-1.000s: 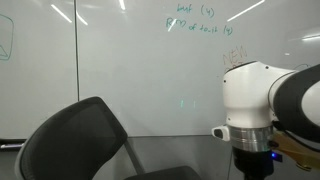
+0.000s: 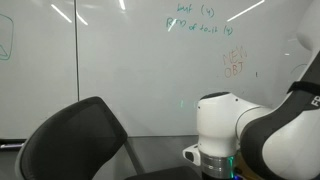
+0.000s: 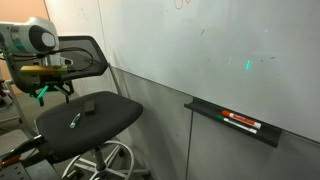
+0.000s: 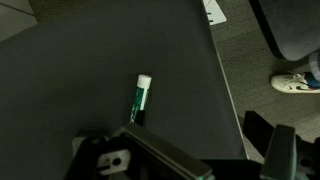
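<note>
A white-and-green marker (image 3: pixel 75 120) lies on the dark seat of an office chair (image 3: pixel 112 112); in the wrist view the same marker (image 4: pixel 140 97) shows on the seat, its lower end close to a dark finger part. A small black block, perhaps an eraser (image 3: pixel 90 106), rests beside it. My gripper (image 3: pixel 55 97) hangs above the seat's left part in exterior view 2, open and apart from the marker. In the wrist view, the gripper shows its dark fingers spread along the bottom. Exterior view 1 cuts the gripper off below its edge.
The chair's backrest (image 2: pixel 75 143) rises beside the arm. A whiteboard (image 3: pixel 220 50) stands behind, with a dark ledge (image 3: pixel 232 122) holding a red marker (image 3: pixel 241 119) and a green one. In the wrist view, a shoe (image 4: pixel 294 82) stands on the floor at right.
In exterior view 1 the arm has moved left and its white wrist section has sunk lower in the picture. The chair stays where it was.
</note>
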